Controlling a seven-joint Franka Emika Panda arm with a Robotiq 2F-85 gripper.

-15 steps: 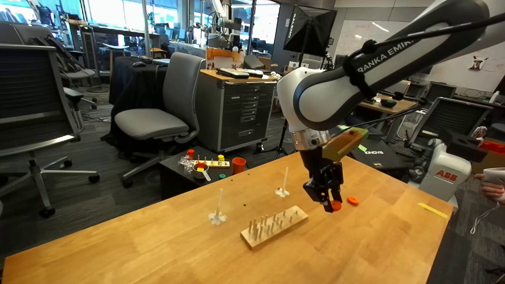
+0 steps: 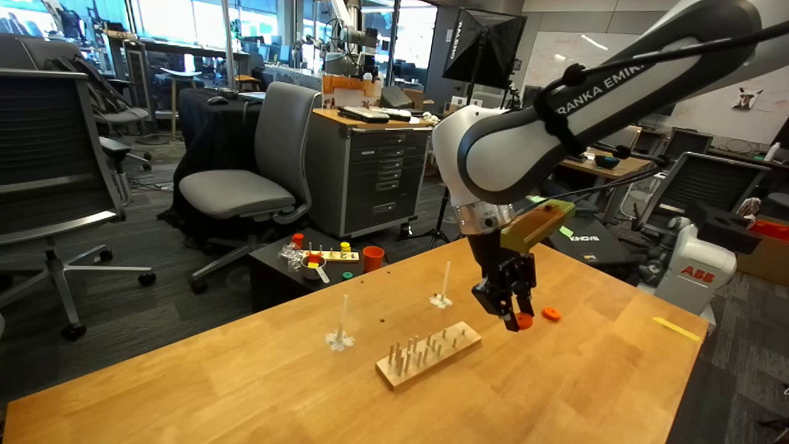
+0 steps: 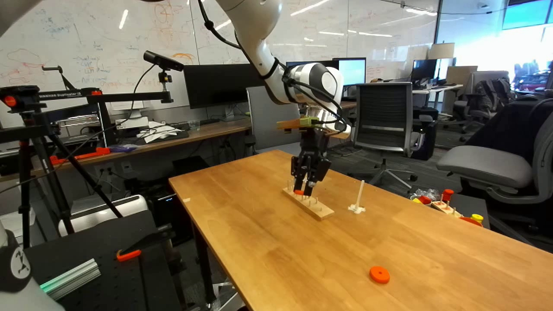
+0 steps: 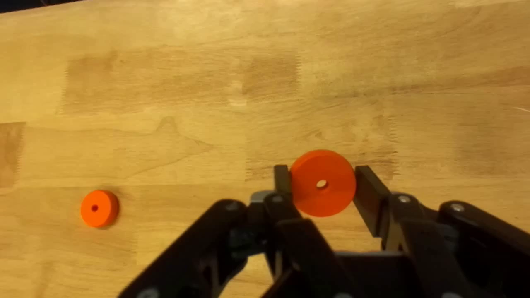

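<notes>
An orange disc with a small centre hole (image 4: 323, 198) is pinched between the fingertips of my gripper, whose fingers are shut on its edges. In exterior view 1 the gripper (image 2: 521, 314) holds this disc (image 2: 524, 321) over the table, to the right of the pegboard. A second orange disc (image 4: 97, 209) lies flat on the wood; it also shows in exterior view 1 just right of the gripper. The wooden pegboard (image 2: 427, 359) bears several short pegs. Exterior view 2 has the gripper (image 3: 306, 191) partly covering the board (image 3: 317, 209).
Two taller white rods stand taped to the table, one at left (image 2: 341, 322) and one farther back (image 2: 445, 283). Yellow tape (image 2: 675, 328) marks the right side. Bare tabletop (image 2: 222, 392) spreads in front and to the left. A low black side table holds cups and toy pieces.
The arm, gripper and held disc have hardly moved. A hand holding a white device, at the right edge before, is out of view now.
</notes>
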